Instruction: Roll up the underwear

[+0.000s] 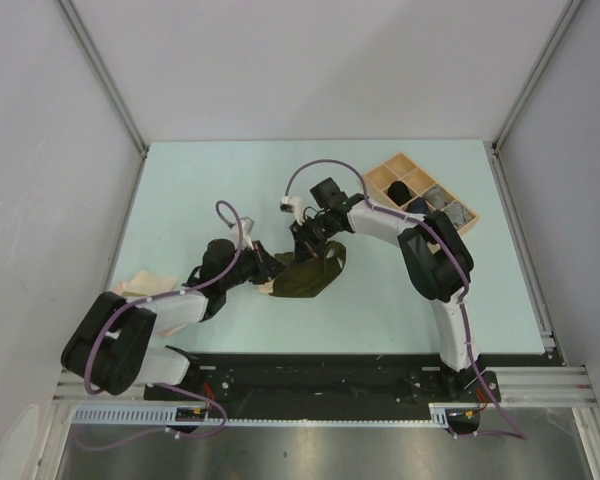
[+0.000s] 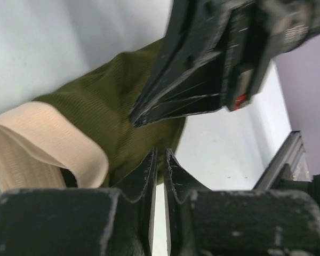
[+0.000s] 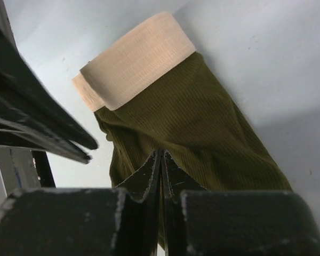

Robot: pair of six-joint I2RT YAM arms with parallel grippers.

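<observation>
An olive-green pair of underwear (image 1: 310, 285) with a pale waistband (image 3: 133, 61) lies spread and partly folded at the front middle of the table. My left gripper (image 1: 277, 268) is over its left side, fingertips closed together; in the left wrist view the band is bent over beside it. My right gripper (image 1: 302, 252) is over the cloth's upper part, also shut, its tips at the fabric in the right wrist view. I cannot tell whether cloth is pinched between either pair of fingertips.
A divided wooden box (image 1: 400, 165) with dark and grey rolled items stands at the back right. Folded pale cloths (image 1: 145, 285) lie at the left edge. The back middle of the table is clear.
</observation>
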